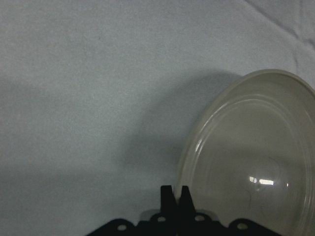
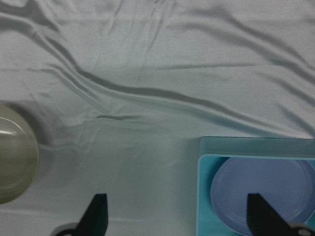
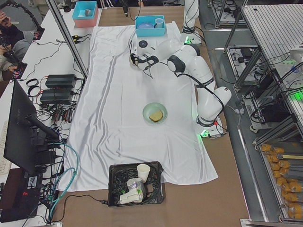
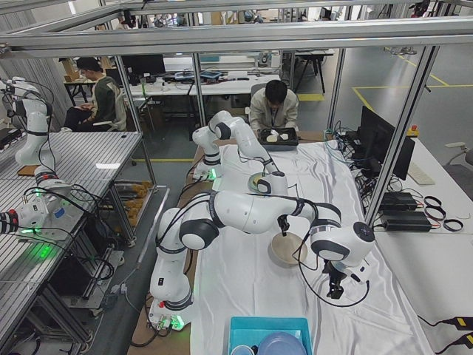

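Observation:
A translucent beige bowl (image 4: 288, 250) sits on the white cloth, also in the left wrist view (image 1: 246, 157) and at the left edge of the right wrist view (image 2: 15, 162). My left gripper is at the bowl's rim, its fingers nearly together with the rim apparently between them. My right gripper is open over bare cloth, between the bowl and a blue bin (image 2: 256, 146) holding a periwinkle plate (image 2: 258, 182) and a cup (image 3: 159, 21).
A green plate (image 3: 148, 110) with a yellow sponge (image 3: 156, 116) lies mid-table. A black lined tray (image 3: 111, 184) with a white cup and packets stands at the end of the cloth, where a person sits. The cloth's side areas are clear.

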